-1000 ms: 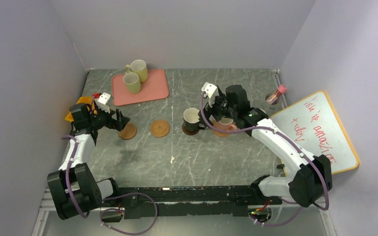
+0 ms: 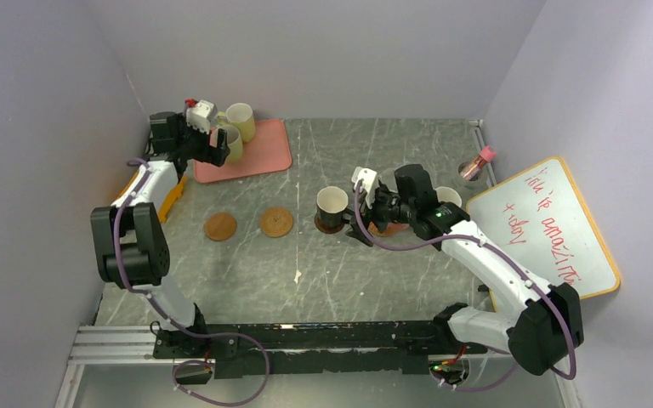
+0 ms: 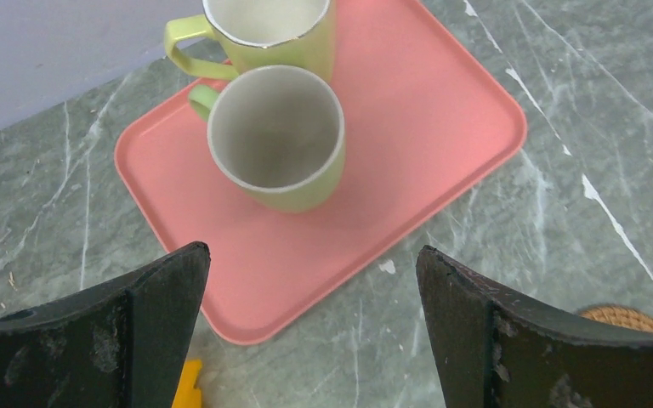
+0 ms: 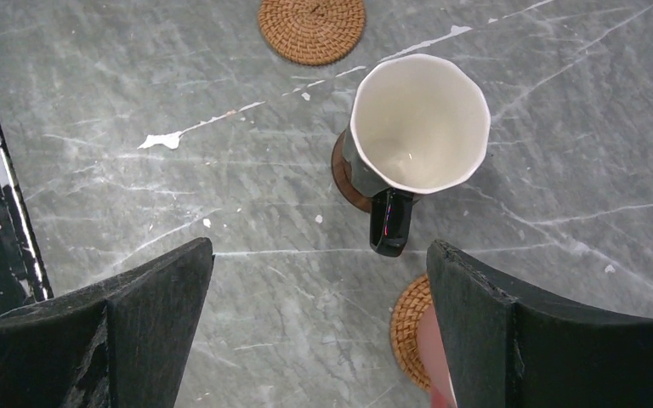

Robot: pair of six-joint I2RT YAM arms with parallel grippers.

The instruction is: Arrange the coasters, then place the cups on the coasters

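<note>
Two pale green cups stand upright on the pink tray; the nearer green cup [image 3: 306, 189] is just ahead of my left gripper, which is open and empty. The farther green cup [image 3: 316, 47] touches it from behind. A black cup with a white inside [image 4: 421, 123] rests on a dark brown coaster [image 4: 345, 178]. Its handle points toward my open right gripper, which holds nothing. A pink cup [image 4: 432, 353] on a woven coaster [image 4: 404, 327] is partly covered by the right finger. Two more coasters, one brown [image 2: 220, 226] and one woven [image 2: 276, 222], lie bare.
The pink tray [image 2: 265, 157] sits at the back left, with a yellow object [image 2: 173, 197] beside it. A pink-capped bottle [image 2: 476, 163] and a whiteboard [image 2: 544, 225] are at the right. Behind the right arm a white rim [image 2: 449, 196] shows. Front middle table is clear.
My left gripper has moved from beside the brown coaster back to the tray's green cups. My right gripper has shifted slightly forward, toward the table's front. The cups have stayed put.
</note>
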